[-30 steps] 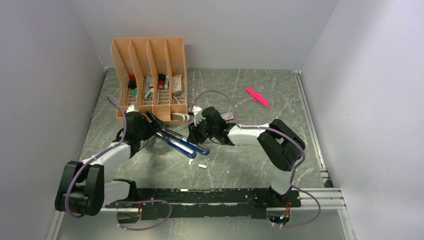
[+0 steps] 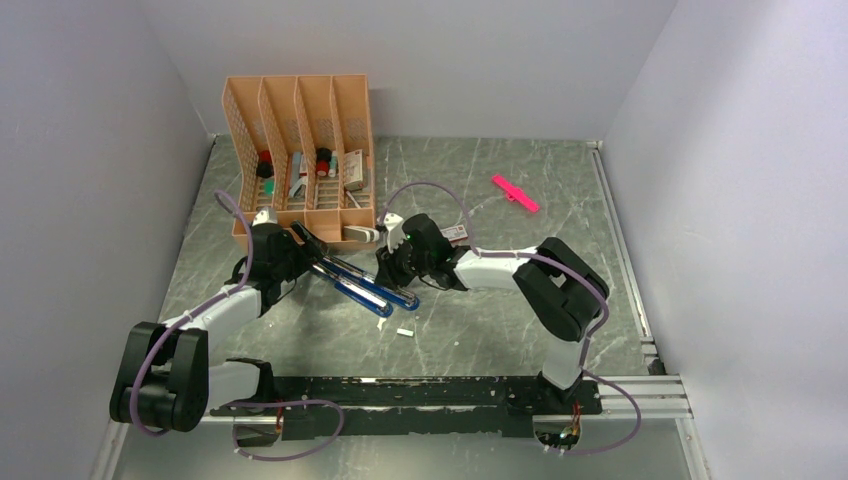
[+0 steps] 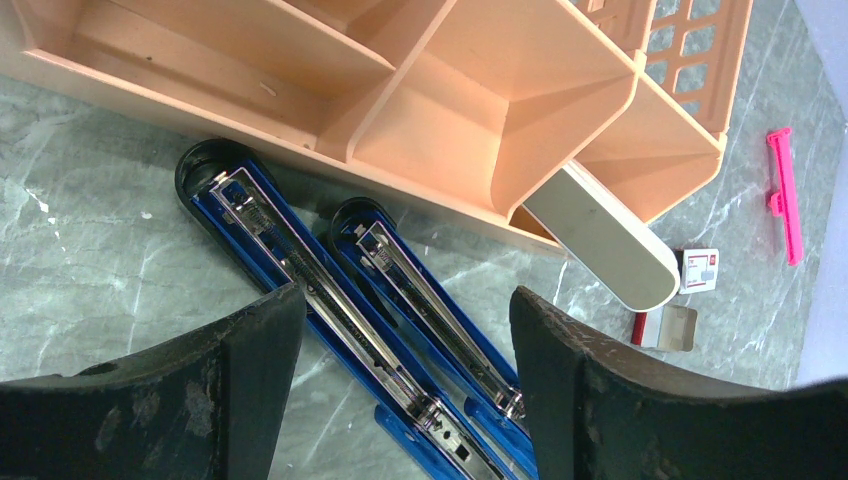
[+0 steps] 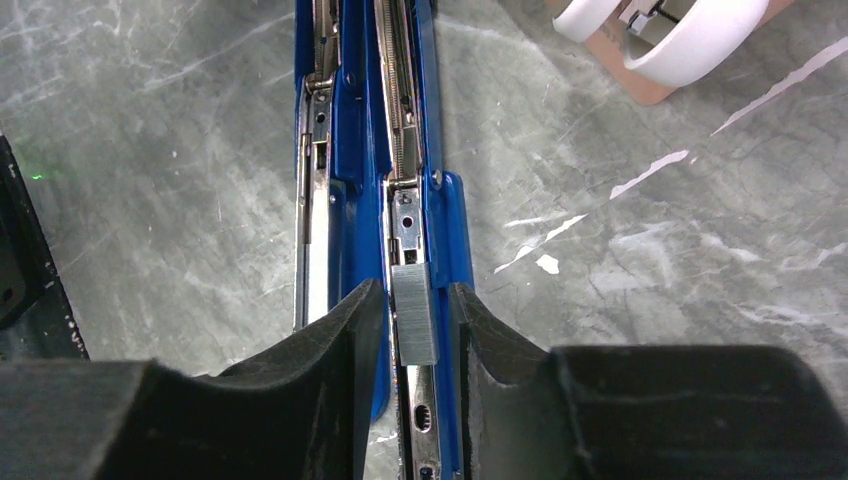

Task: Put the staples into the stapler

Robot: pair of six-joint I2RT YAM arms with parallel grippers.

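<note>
Two long blue stapler bodies, one in front [image 2: 350, 289] and one behind [image 2: 406, 298], lie side by side on the marbled surface with their metal rails exposed. In the right wrist view a grey staple strip [image 4: 414, 315] rests on the rail of the right-hand body. My right gripper straddles that strip, its fingers standing apart on both sides with a slim gap to each. Over the other end of the staplers [image 3: 345, 315], my left gripper is open above the rails and holds nothing.
A peach divided organizer [image 2: 303, 220] stands just behind the staplers, close to the left gripper. A white-and-grey object [image 3: 605, 240] juts from it. Small staple boxes [image 3: 697, 270], a pink tool [image 2: 515, 193] and a small white piece [image 2: 405, 332] lie around. Right of the arms is clear.
</note>
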